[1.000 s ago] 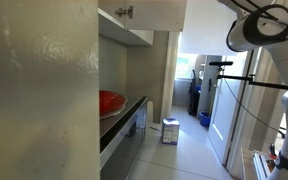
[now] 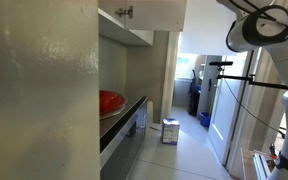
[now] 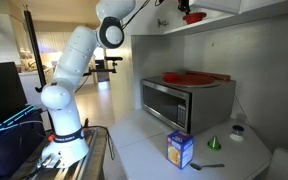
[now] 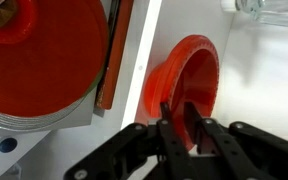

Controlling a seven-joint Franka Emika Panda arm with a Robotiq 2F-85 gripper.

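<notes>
A red bowl sits in the wrist view on a pale surface. In exterior view 2 the same red bowl appears high up at the open cabinet's shelf. My gripper reaches the bowl's near rim from below in the wrist picture. Its dark fingers stand slightly apart, one on each side of the rim as far as shows. Whether they touch the rim is unclear. The gripper lies outside exterior view 1, where only part of the white arm shows.
Below the shelf, a large red dish rests on the microwave. The counter holds a blue box, a green cone-shaped thing and a dark spoon. A clear glass stands close to the bowl.
</notes>
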